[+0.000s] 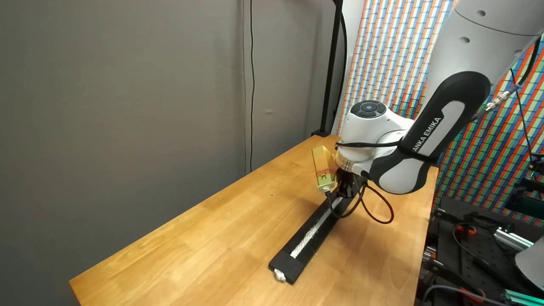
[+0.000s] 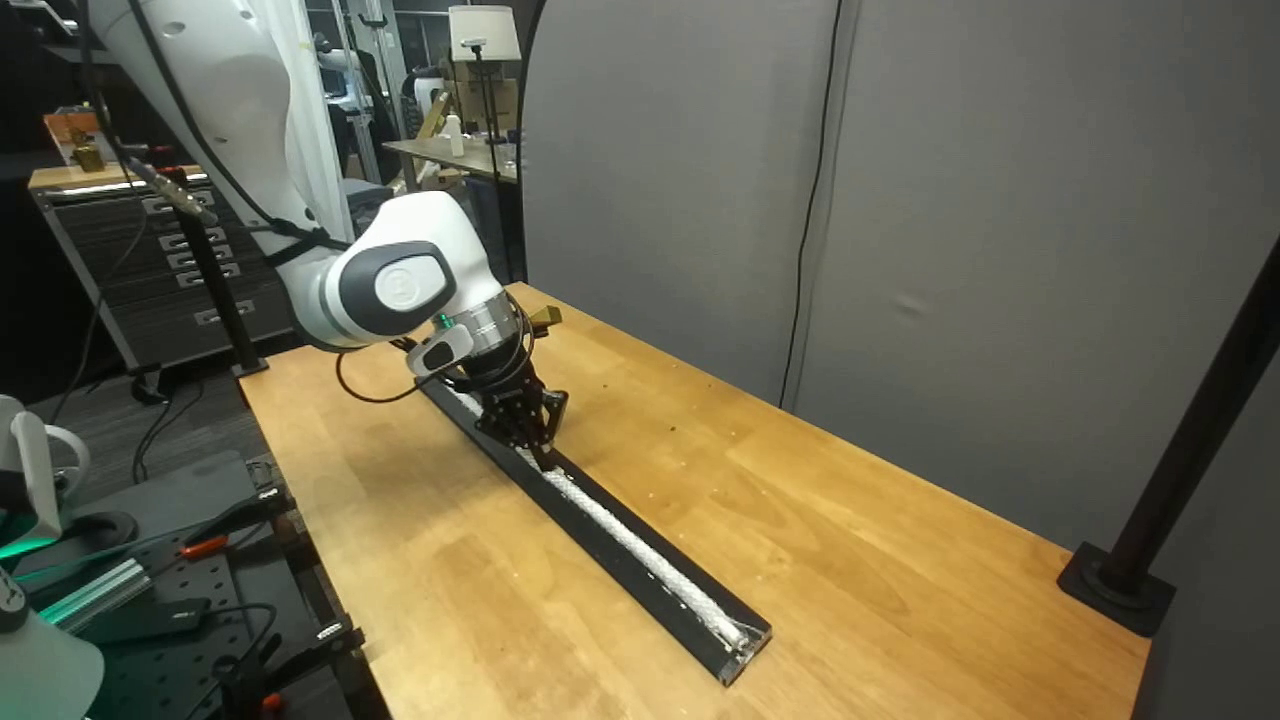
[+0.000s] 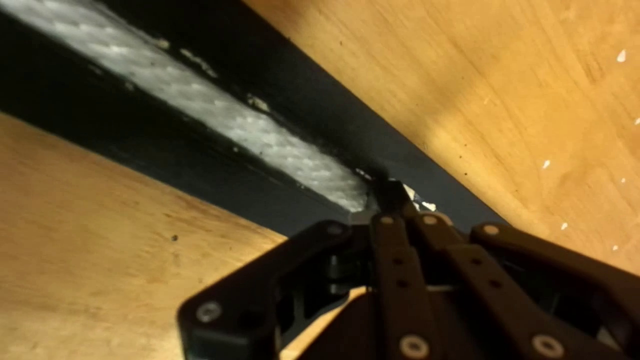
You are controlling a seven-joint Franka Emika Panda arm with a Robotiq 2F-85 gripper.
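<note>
A long black channel (image 2: 672,610) lies flat on the wooden table, with a white braided rope (image 2: 624,536) running along its groove. At the end nearest exterior view 1, a bit of the rope (image 1: 279,275) sticks out. My gripper points down at the channel, its fingers (image 3: 399,264) close together and shut. In the wrist view the tips are at the groove, by the rope's side; whether they touch it is hidden. Exterior view 2 has the gripper (image 2: 546,462) partway along the channel, with rope visible on both sides of it.
Bare table (image 1: 204,239) surrounds the channel on both sides. A grey wall panel (image 2: 1020,300) borders the far edge, and a black post (image 2: 1140,516) stands at a corner. Beyond another edge is a dark cart (image 2: 180,576) with tools.
</note>
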